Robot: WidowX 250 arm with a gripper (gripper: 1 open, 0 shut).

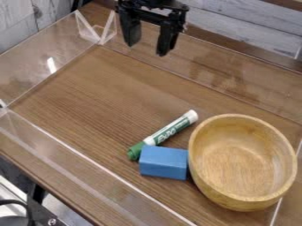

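Observation:
My black gripper (pixel 150 33) hangs at the top centre of the camera view, its two fingers spread wide with nothing between them. It is well away from the objects on the wooden surface. A white and green tube (pixel 169 128) lies diagonally near the middle right, its green end beside a blue block (pixel 163 162). A round tan wooden bowl (pixel 241 161) stands at the lower right, just right of the block.
The wooden tray floor (pixel 88 106) is clear across the left and upper middle. Transparent walls run along its sides, with a clear corner brace at the upper left.

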